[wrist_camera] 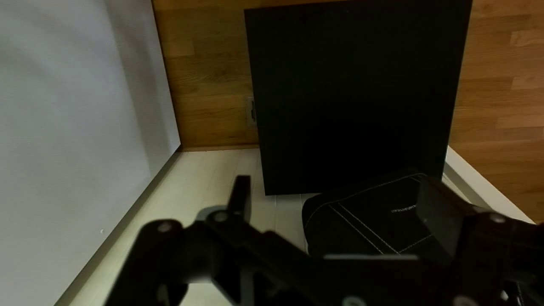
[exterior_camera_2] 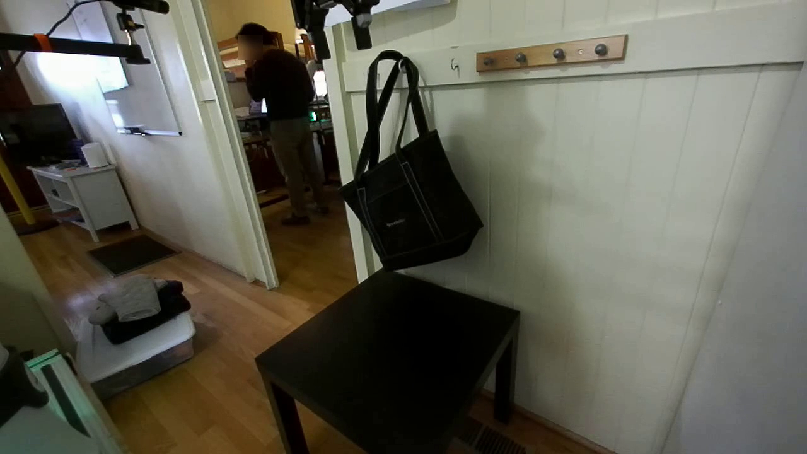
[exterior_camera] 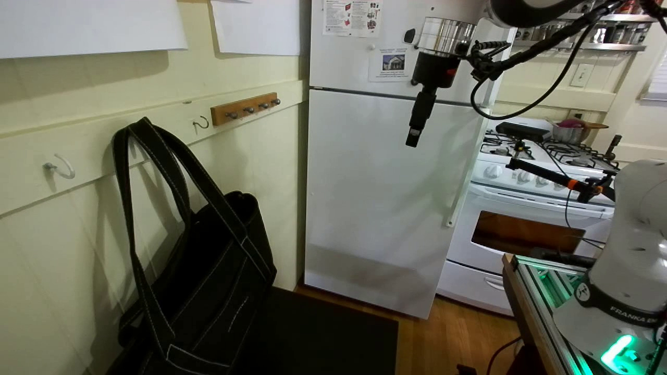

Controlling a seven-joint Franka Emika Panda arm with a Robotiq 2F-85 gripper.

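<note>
A black tote bag (exterior_camera_2: 414, 203) with pale stitching hangs by its two long handles from a wall hook, tilted, just over a black table (exterior_camera_2: 363, 333). In the first exterior view the bag (exterior_camera: 250, 294) fills the lower left. My gripper (exterior_camera: 412, 137) points downward in front of the fridge, well apart from the bag. The second exterior view shows the gripper (exterior_camera_2: 342, 39) at the top edge with its fingers spread. From the wrist, the bag (wrist_camera: 367, 219) lies below and beyond my open gripper, and nothing shows between the fingers.
A wooden peg rack (exterior_camera: 245, 109) and a bare white hook (exterior_camera: 60, 166) are on the wall. The white fridge (exterior_camera: 375, 206) stands beside the wall, with a stove (exterior_camera: 531, 194) past it. Open space lies above the table. A person (exterior_camera_2: 285, 113) stands in the far doorway.
</note>
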